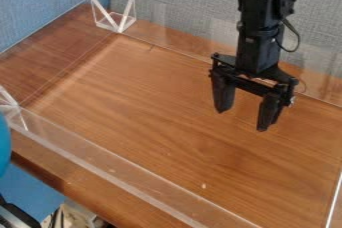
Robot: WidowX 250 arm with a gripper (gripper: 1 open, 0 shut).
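A black robot arm hangs down from the top of the camera view, right of centre, and ends in my gripper [247,109]. The gripper stands open over the bare wooden floor of the tray [160,152], its two dark fingers spread wide with nothing between them.
Clear low walls edge the tray, with white corner brackets [114,17] at the back left and at the left side. A grey padded wall [174,7] stands behind. A teal object and dark cables sit at the lower left edge. The wooden surface is otherwise empty.
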